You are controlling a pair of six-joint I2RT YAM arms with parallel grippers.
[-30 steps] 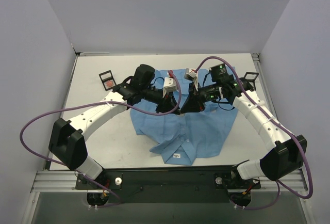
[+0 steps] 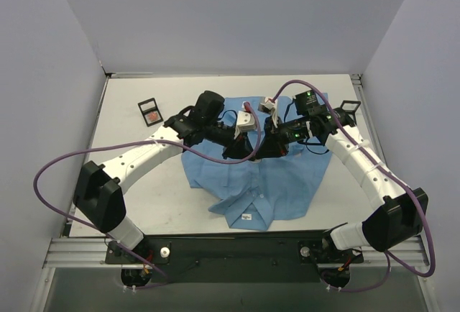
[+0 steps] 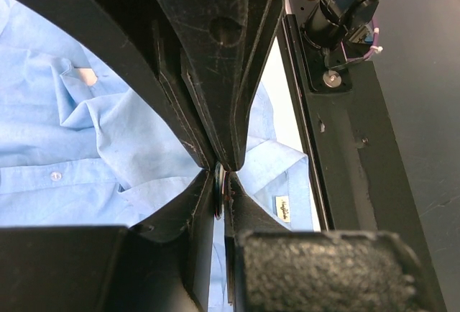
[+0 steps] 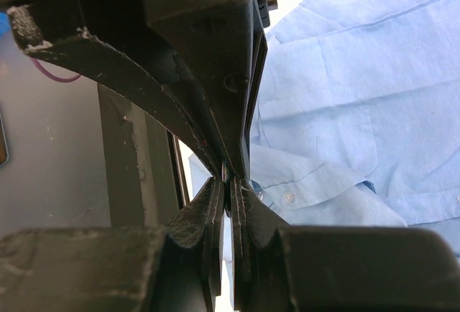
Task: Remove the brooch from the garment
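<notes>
A light blue garment (image 2: pixel 223 175) lies spread on the white table, with buttons and a small label showing. My left gripper (image 2: pixel 241 152) and right gripper (image 2: pixel 267 148) meet above its middle, their fingers crowded together. In the left wrist view my left gripper is shut on a thin, shiny, round-edged piece, seemingly the brooch (image 3: pixel 218 190), beside the other gripper's black fingers. In the right wrist view my right gripper is shut on a narrow shiny bit at the same spot, mostly hidden by fingers. Whether that is still fixed to the cloth is unclear.
Small dark-framed objects (image 2: pixel 150 111) lie at the table's left and at the right edge. Cables arch over both arms. The white table's left part (image 2: pixel 129 132) is clear but for a small dark-framed object. A dark rail runs along the front edge.
My left arm has shifted slightly to the right and down in the top view, its cable moving with it. The right arm and garment look unchanged.
</notes>
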